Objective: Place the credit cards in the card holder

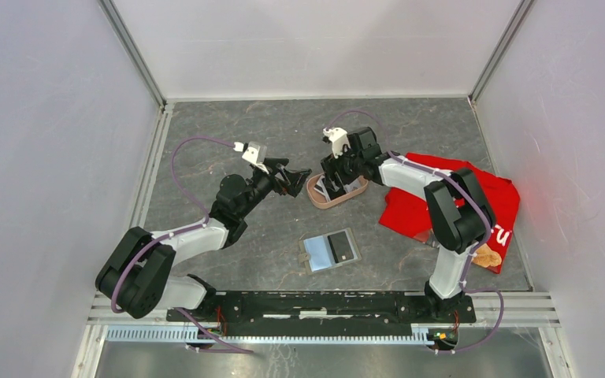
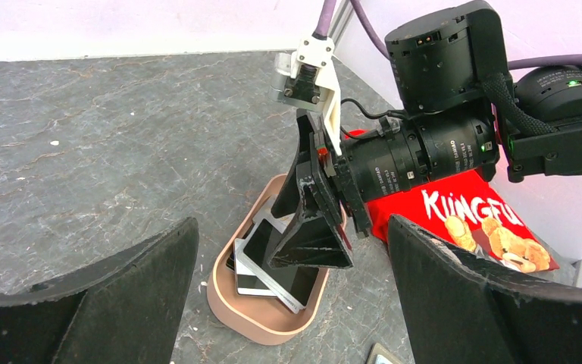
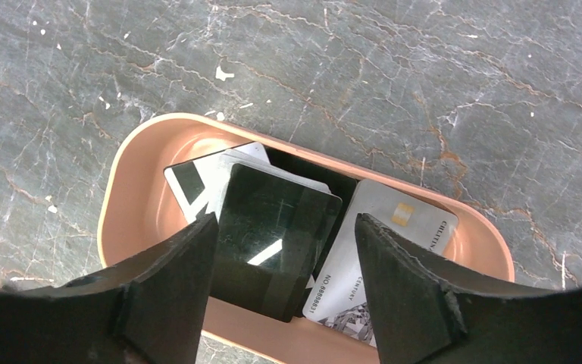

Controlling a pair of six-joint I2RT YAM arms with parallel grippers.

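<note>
Several cards lie loosely in a salmon-coloured tray (image 1: 321, 204). In the right wrist view a dark card (image 3: 273, 235) lies on top of others near the tray's middle, and a silver card (image 3: 390, 216) rests toward the right end. My right gripper hangs over the tray with its fingers apart on either side of the dark card; no card is clamped in it. My left gripper (image 1: 306, 176) stands open and empty to the tray's left. Below the tray on the table lies a flat item with pale blue and black halves, apparently the card holder (image 1: 320, 253).
A red bag (image 1: 406, 211) lies on the right side of the table, under the right arm. Bare grey table (image 1: 228, 118) stretches behind and to the left of the tray. The grippers are close together near the tray.
</note>
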